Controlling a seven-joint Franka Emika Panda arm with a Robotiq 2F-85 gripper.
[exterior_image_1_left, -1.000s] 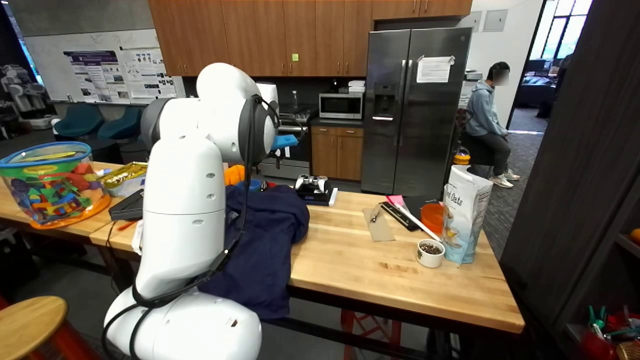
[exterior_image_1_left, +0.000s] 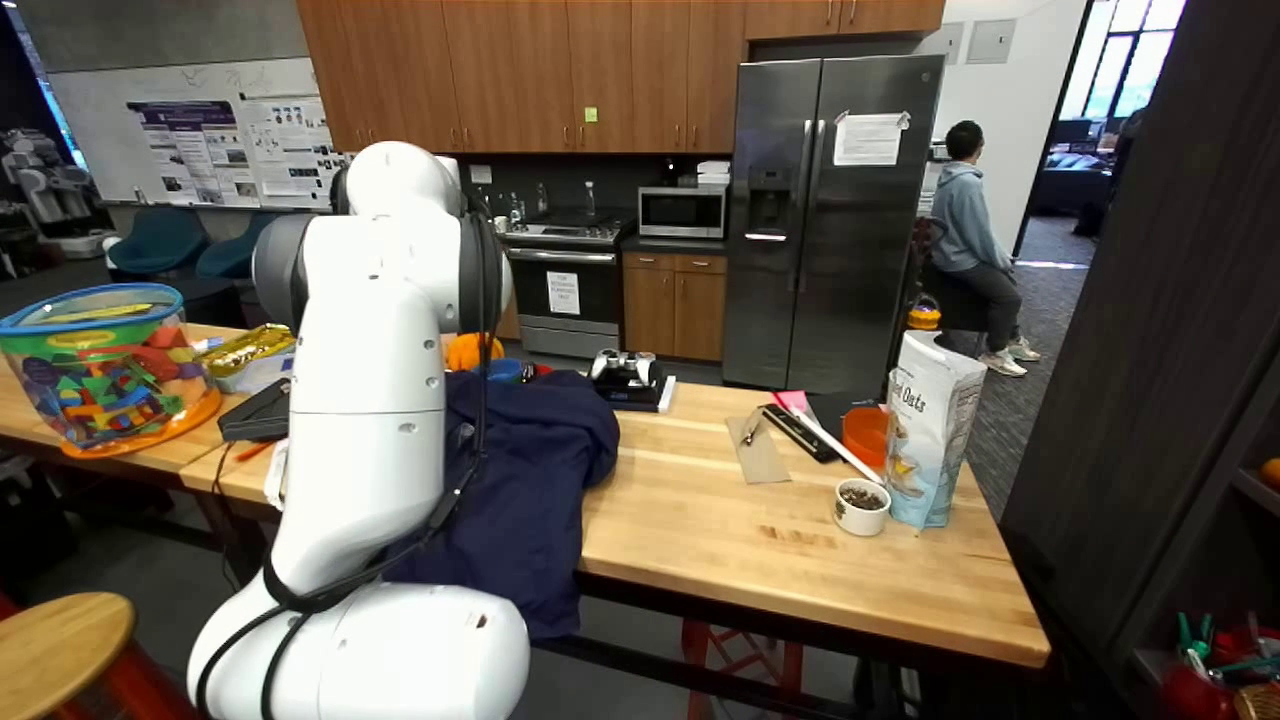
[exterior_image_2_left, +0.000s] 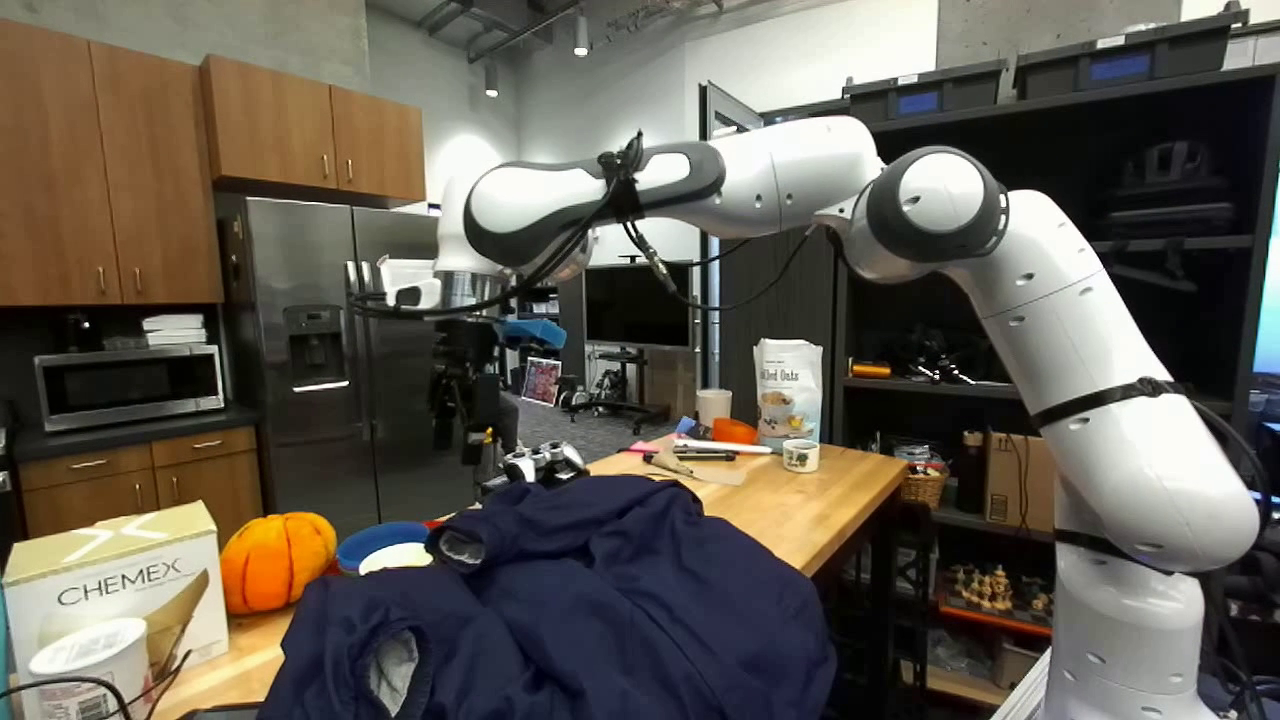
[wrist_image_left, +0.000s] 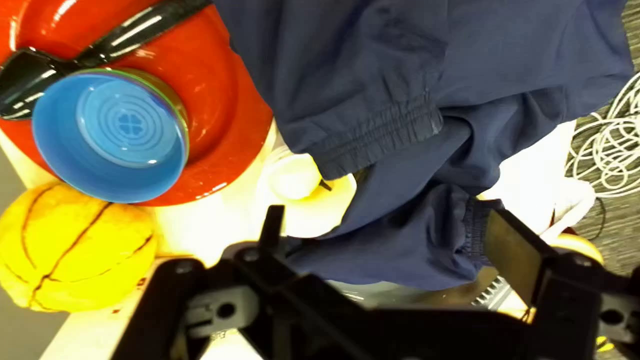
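My gripper stands open in the wrist view, its two dark fingers wide apart and nothing held between them. Below it lies a crumpled navy garment (wrist_image_left: 396, 66) with gathered cuffs; it spreads over the table and hangs off the near edge in exterior view 1. To the left in the wrist view, a blue bowl (wrist_image_left: 126, 129) rests on a red plate (wrist_image_left: 222, 132), along with a black utensil (wrist_image_left: 114, 45). An orange pumpkin (exterior_image_2_left: 278, 562) sits beside them. Exterior view 2 has the hand raised well above the table; in exterior view 1 the arm hides it.
On the table's far end stand an oats bag (exterior_image_1_left: 930, 432), a small white cup (exterior_image_1_left: 861, 506) and an orange container (exterior_image_1_left: 864, 434). Game controllers (exterior_image_1_left: 626, 370) sit behind the garment. A Chemex box (exterior_image_2_left: 120, 588) is at the near left of exterior view 2. Bare wood lies mid-table.
The arm has swung left in exterior view 1, so the hand and its blue part, visible earlier, are now hidden behind it. The garment looks unmoved. The seated person turned their head.
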